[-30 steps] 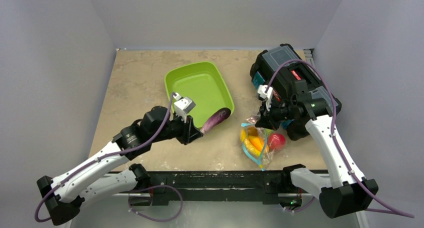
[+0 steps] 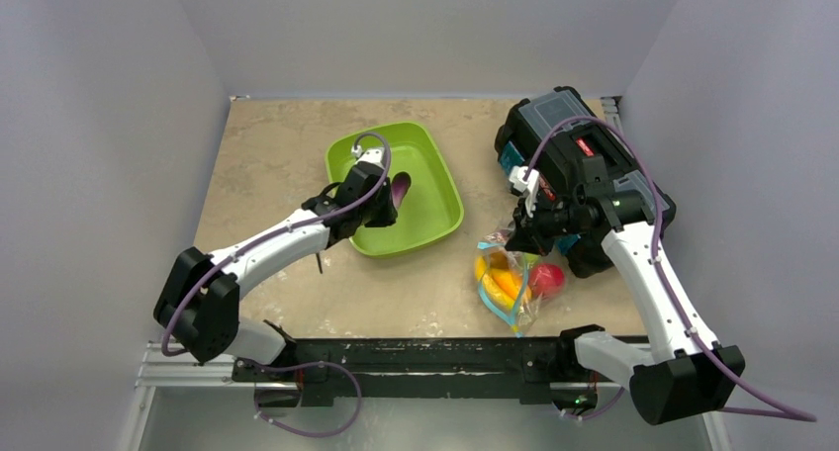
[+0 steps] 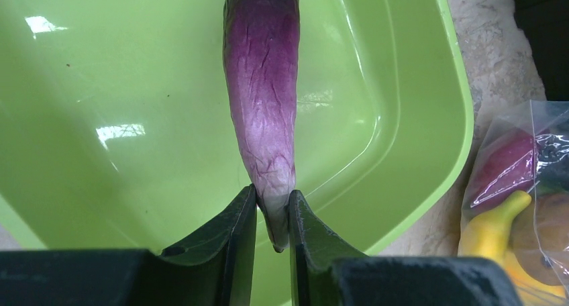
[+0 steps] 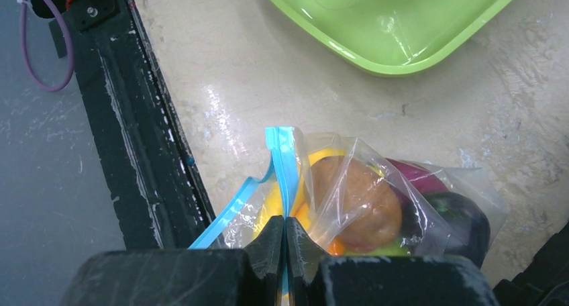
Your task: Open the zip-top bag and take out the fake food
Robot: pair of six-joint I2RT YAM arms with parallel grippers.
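Shut on the pale tip of a purple eggplant [image 3: 263,84], my left gripper holds it over the green bin [image 2: 435,206]. The eggplant's dark end points away from the fingers, and the bin's floor below looks bare. At the table's front right lies the clear zip bag [image 2: 503,291] with its blue-edged mouth parted. My right gripper is shut on the blue zip strip [image 4: 285,162] of that bag. Inside the bag show a brown round piece [image 4: 366,202], a yellow banana [image 3: 493,225], a dark eggplant [image 4: 459,219] and a red round piece [image 2: 546,279].
A black tool bag [image 2: 574,149] stands at the back right, close behind my right arm. Bare table [image 2: 272,164] lies left of the bin, and a clear strip runs between bin and zip bag. A black rail [image 2: 425,357] borders the front edge.
My left gripper has carried the eggplant from the bin's near edge back and left, to over its inside, with the eggplant swinging more upright in the top view. The right gripper stays nearly still.
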